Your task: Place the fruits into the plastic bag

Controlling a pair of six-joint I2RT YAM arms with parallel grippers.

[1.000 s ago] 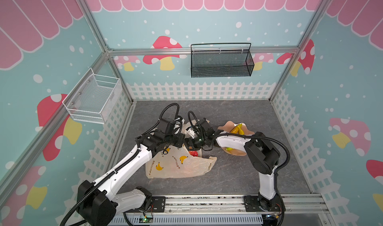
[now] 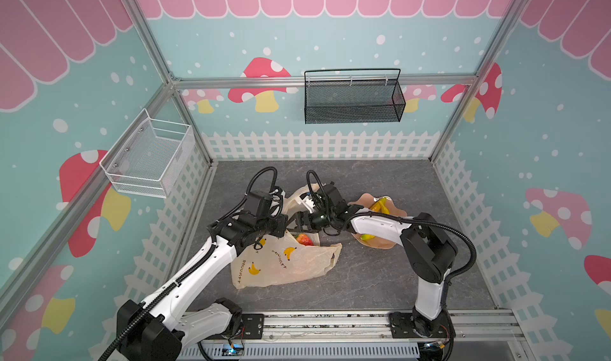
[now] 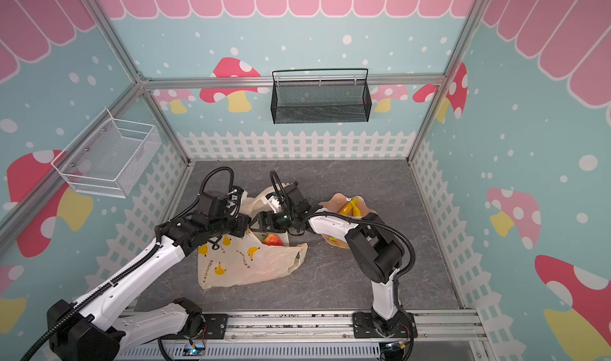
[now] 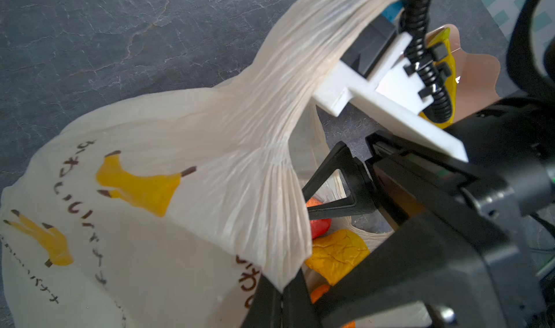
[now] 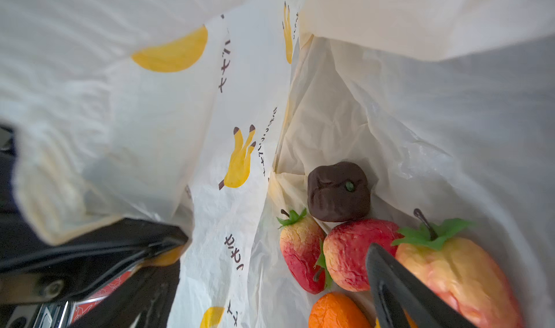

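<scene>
The banana-print plastic bag (image 2: 273, 268) lies on the table, its top lifted in folds. My left gripper is shut on the bag's edge in the left wrist view. My right gripper hangs open over the bag's mouth, nothing held. Inside, in the right wrist view, lie a dark brown round fruit (image 5: 338, 192), a strawberry-like fruit (image 5: 297, 252), red-pink fruit (image 5: 352, 252), a peach-coloured fruit (image 5: 462, 270) and an orange (image 5: 335, 313).
A pink tray (image 3: 334, 240) with bananas (image 3: 353, 208) sits right of the bag, partly behind the right arm. Mesh baskets hang on the back and left walls. Bare table lies behind and in front.
My left arm has drawn slightly left with the bag's edge. My right gripper has risen slightly and shifted, showing more of the red fruit in the bag.
</scene>
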